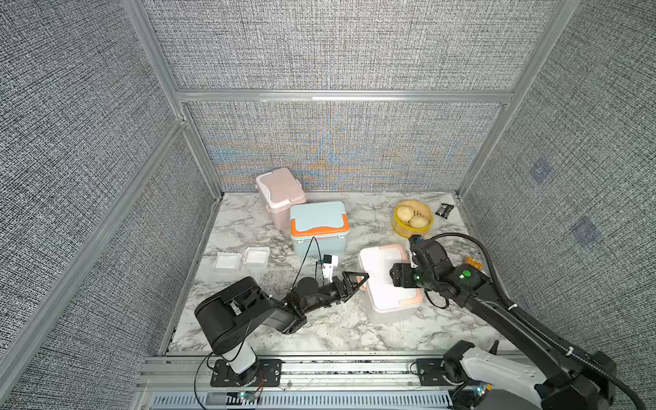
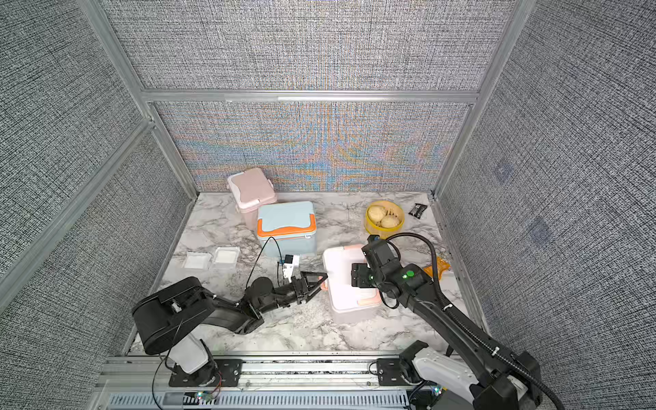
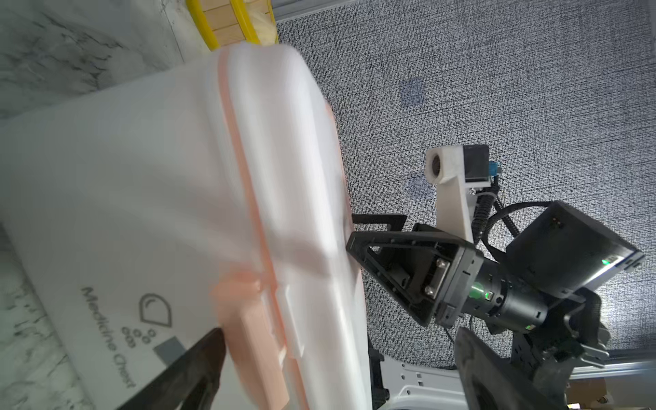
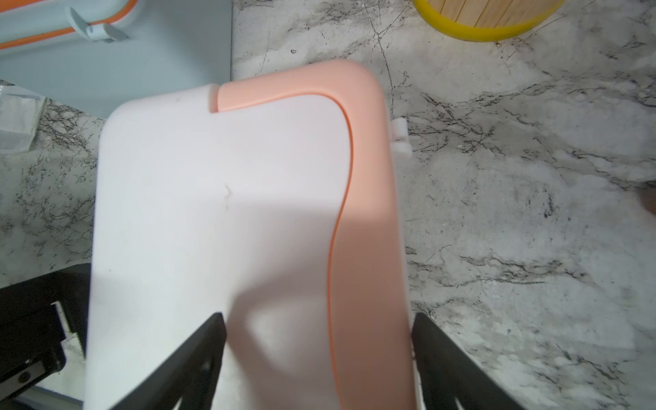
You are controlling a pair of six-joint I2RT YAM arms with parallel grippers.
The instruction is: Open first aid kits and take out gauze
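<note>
A white and peach medicine chest (image 1: 389, 280) stands right of the table's middle with its lid (image 4: 273, 177) down. A peach latch (image 3: 256, 341) sits on the side that carries the "Medicine Chest" print. My left gripper is open at that side, the latch between its spread fingers in the left wrist view. Whether they touch it I cannot tell. Over the lid hangs my right gripper, its fingers apart above the peach edge strip, nothing visibly held. No gauze shows; the chest's inside is hidden.
Behind the chest stand a blue box with orange trim (image 1: 319, 229) and a pink box (image 1: 281, 194). Two small white trays (image 1: 256, 256) lie left. A yellow-rimmed basket of buns (image 1: 412, 218) and a black packet (image 1: 444, 210) are at the back right.
</note>
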